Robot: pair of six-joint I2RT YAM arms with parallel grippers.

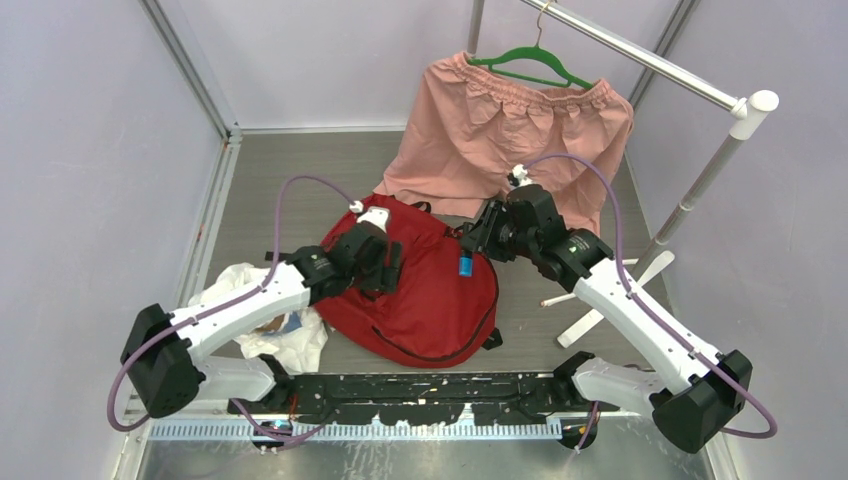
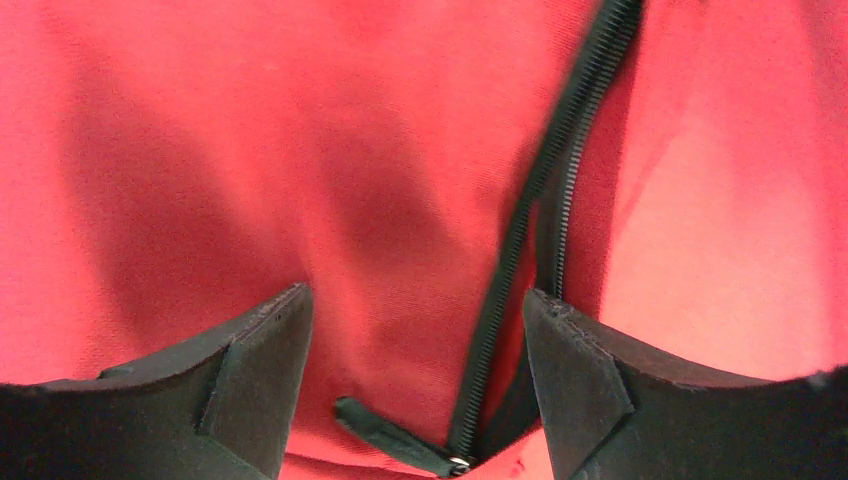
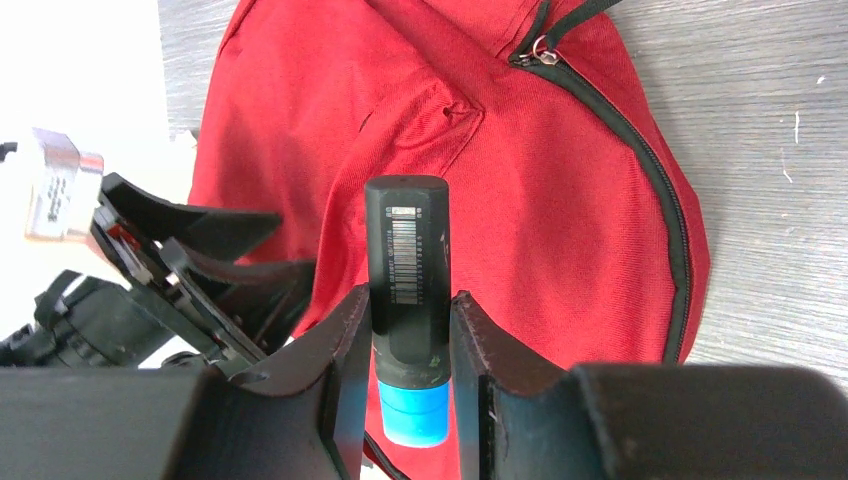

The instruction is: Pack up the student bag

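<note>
A red bag (image 1: pixel 430 310) lies flat on the grey floor, its black zipper (image 3: pixel 670 210) along an edge. My left gripper is open, low over the bag beside a zipper (image 2: pixel 487 320) with its pull tab (image 2: pixel 390 430); nothing is clearly held. My right gripper is shut on a black cylinder with a blue end (image 3: pixel 408 270), held upright in the wrist view above the bag, to the right of the left gripper.
A white cloth (image 1: pixel 300 345) lies at the left, partly under the left arm. Pink shorts (image 1: pixel 500 130) hang on a green hanger from a white rack (image 1: pixel 700 190) at the back right. Bare floor shows behind and right of the bag.
</note>
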